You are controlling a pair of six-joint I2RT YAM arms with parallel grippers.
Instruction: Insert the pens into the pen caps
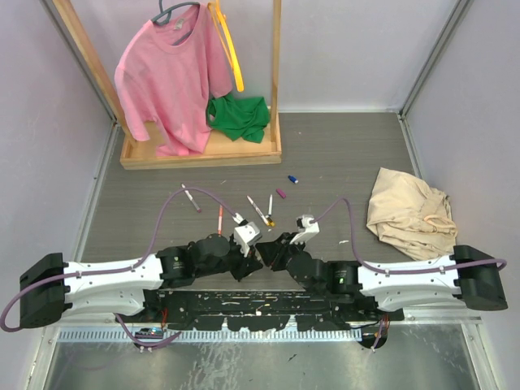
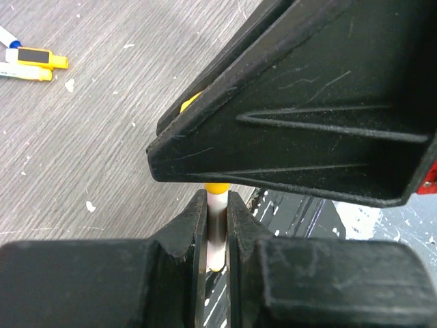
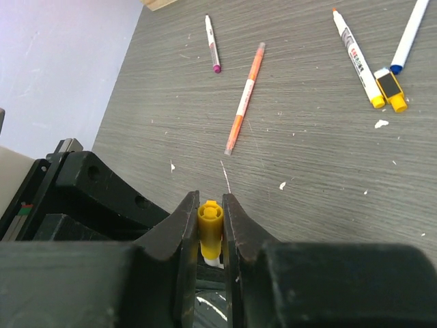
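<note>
In the left wrist view, my left gripper is shut on a white pen (image 2: 216, 236). The pen's yellow end (image 2: 217, 188) meets the underside of my right gripper's black fingers. In the right wrist view, my right gripper is shut on a yellow pen cap (image 3: 210, 222). A bit of white shows just below that cap, in line with it. The two grippers face each other closely near the table's front in the top view. The right fingers hide the joint between pen and cap, so I cannot tell how deep the pen sits.
Loose on the table lie an orange pen (image 3: 246, 99), a magenta-ended pen (image 3: 212, 44), a white pen with a yellow end (image 3: 358, 58), a blue-ended pen (image 3: 411, 37) and a yellow cap (image 3: 390, 89). Magenta (image 1: 280, 193) and blue (image 1: 292, 179) caps lie farther back. Beige cloth (image 1: 413, 213) lies right.
</note>
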